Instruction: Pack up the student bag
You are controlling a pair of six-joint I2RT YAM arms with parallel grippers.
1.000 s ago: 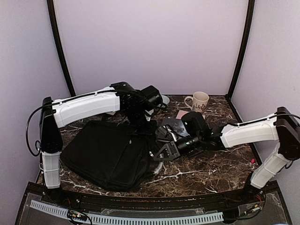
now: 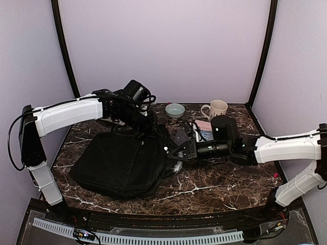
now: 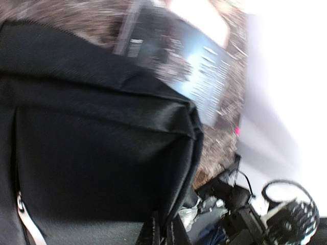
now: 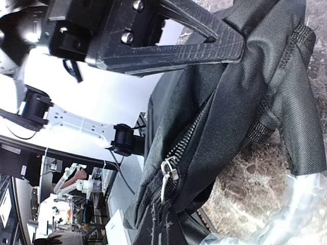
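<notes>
The black bag lies on the left of the marble table, its upper edge lifted where my left gripper is shut on its fabric. In the left wrist view the gripper pinches the bag's right edge. My right gripper is shut at the bag's right side; in the right wrist view its fingertips sit just below a metal zipper pull, and whether they hold anything is hard to tell. A clear plastic piece is wrapped round the bag's handle.
A mug and a teal bowl stand at the back. Pink and blue flat items lie behind the right arm. The right front of the table is clear.
My left gripper has moved up and toward the back with the bag's edge. My right gripper has shifted slightly up and to the right, and the bag has moved a little with them.
</notes>
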